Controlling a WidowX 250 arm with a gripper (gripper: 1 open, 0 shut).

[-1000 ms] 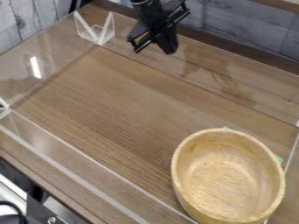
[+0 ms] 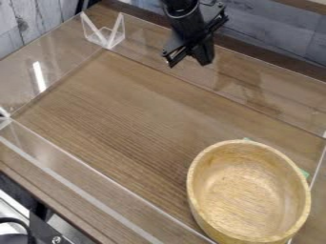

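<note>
My black gripper (image 2: pixel 192 53) hangs at the top centre of the camera view, over the back of the wooden table (image 2: pixel 114 114). Its fingers point down and to the sides, and I see nothing clearly held between them; how far apart they stand is hard to tell.
A large yellow bowl (image 2: pixel 249 195) sits at the front right, with something small and green partly behind its right rim. Clear plastic pieces stand at the back left and the left edge. The middle of the table is clear.
The gripper has shifted to the right along the back of the table since a second ago. The bowl has not moved.
</note>
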